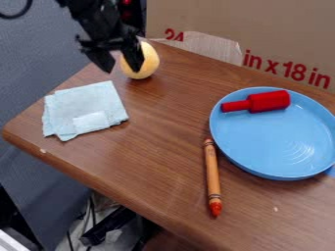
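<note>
My black gripper (118,57) hangs at the top left, its fingers at the left side of a pale yellow round object (144,63) on the wooden table; blur and overlap hide whether it grips it. A folded light-blue cloth (82,111) lies at the left of the table. On the right, a red cylinder with a handle (262,101) rests on a blue plate (271,144). An orange crayon (213,176) lies left of the plate.
A cardboard box (242,29) stands along the back. The middle of the table (157,157) is clear. The table's left edge drops to a grey floor area.
</note>
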